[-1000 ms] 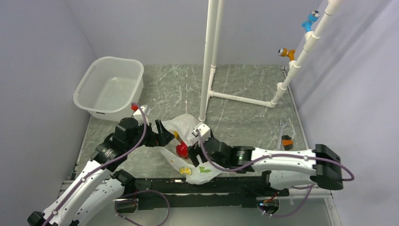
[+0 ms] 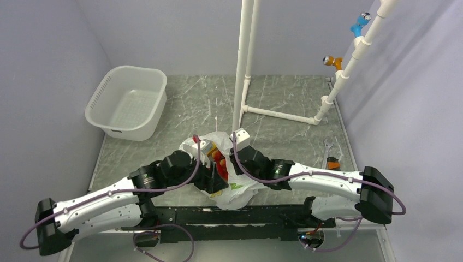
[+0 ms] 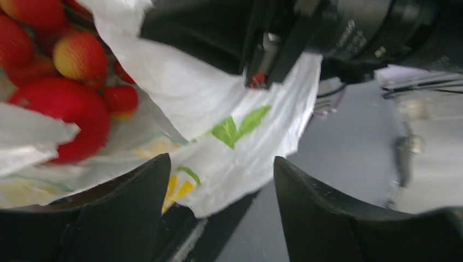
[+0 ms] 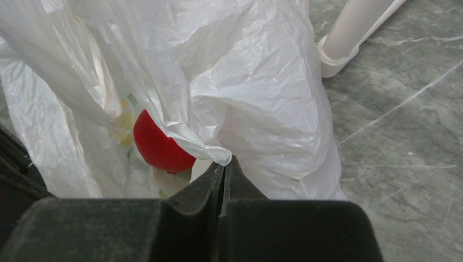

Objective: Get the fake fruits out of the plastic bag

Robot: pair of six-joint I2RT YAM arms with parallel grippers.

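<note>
The white plastic bag (image 2: 238, 188) lies at the front middle of the table, its mouth spread and fruits inside. My right gripper is shut on a fold of its rim; a red fruit (image 4: 159, 144) shows just left of there. In the left wrist view a big red fruit (image 3: 76, 117) and several small red-yellow fruits (image 3: 80, 55) lie in the bag at the upper left. My left gripper stands open over the bag's front side, with only loose bag film beyond its fingertips. From above, the arms hide part of the bag's mouth.
A white basket (image 2: 131, 103) stands at the back left. White pipes (image 2: 281, 114) with taps rise behind the bag and to the right. A wrench (image 2: 327, 150) lies at the right edge. Bare table is left between basket and bag.
My right gripper has shut on the bag's rim and shifted slightly up in the top view.
</note>
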